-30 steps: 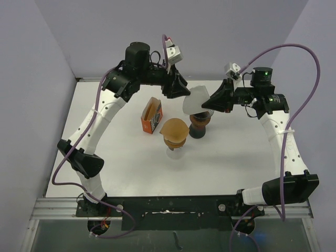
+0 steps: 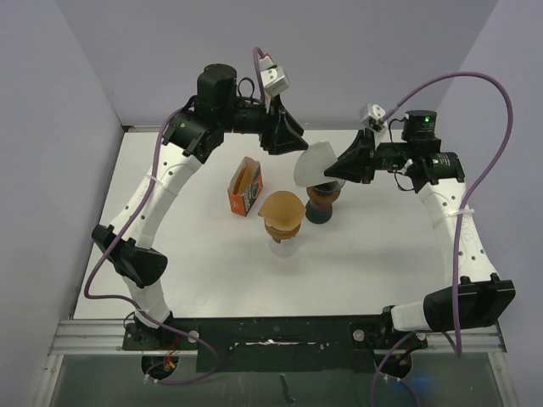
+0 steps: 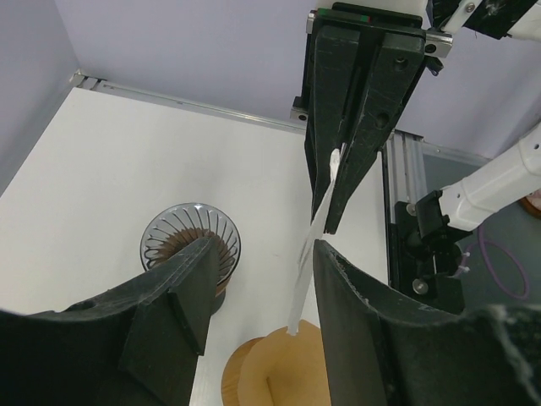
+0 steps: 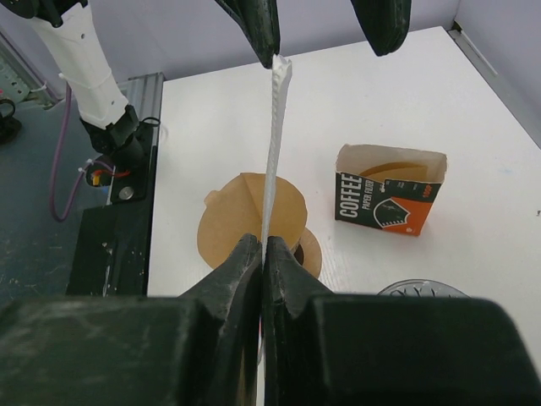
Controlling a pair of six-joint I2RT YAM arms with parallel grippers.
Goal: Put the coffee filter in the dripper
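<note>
A white paper filter [image 2: 314,164] hangs in the air, its edge pinched by my right gripper [image 2: 337,170], which is shut on it. On the filter's other side is my left gripper [image 2: 288,146], open. In the right wrist view one of the left fingertips [image 4: 265,38] meets the filter's upper tip; the other is well apart. Below the white filter stands a clear ribbed dripper [image 3: 190,224] with a brown wooden part and a dark base, empty of paper. A second wood-collared holder [image 2: 282,231] has a brown filter [image 2: 282,209] in it.
An orange and black box of coffee filters [image 2: 246,186] stands open at the left, brown paper inside. The white table [image 2: 382,246] is bare at the front and right.
My left gripper has moved slightly up and left. My right gripper and the filter have barely moved.
</note>
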